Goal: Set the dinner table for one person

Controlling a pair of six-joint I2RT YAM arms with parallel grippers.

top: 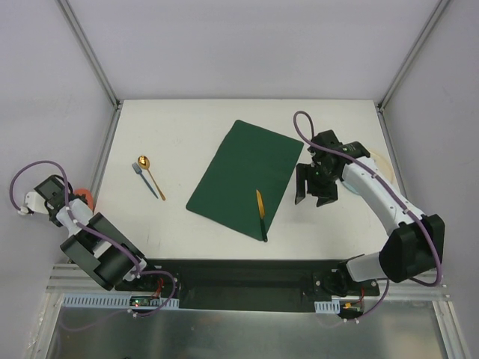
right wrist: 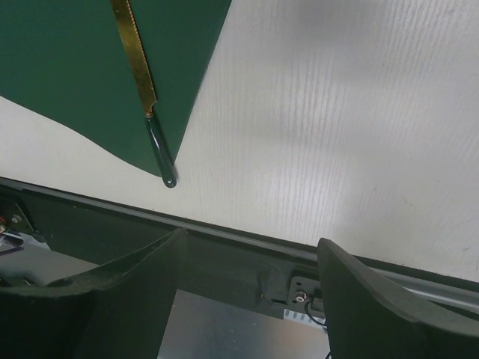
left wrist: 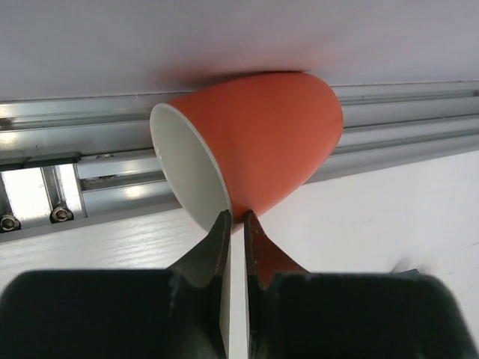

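Observation:
An orange cup (left wrist: pixel 273 131) with a white inside hangs tilted from my left gripper above the metal rail at the left table edge. My left gripper is shut, its tips pinching the cup's rim. The dark green placemat (top: pixel 243 176) lies slanted mid-table, a gold knife (top: pixel 261 213) with a dark handle on its right part. A blue fork (top: pixel 147 180) and a gold spoon (top: pixel 151 176) lie together on the left. Open and empty, my right gripper (top: pixel 316 196) hovers right of the placemat.
A round cream plate (top: pixel 383 163) lies near the right edge, partly hidden by the right arm, with a pale blue item (top: pixel 349 185) beside it. Walls and a metal rail (left wrist: pixel 127 137) bound the table closely. The table's back left is free.

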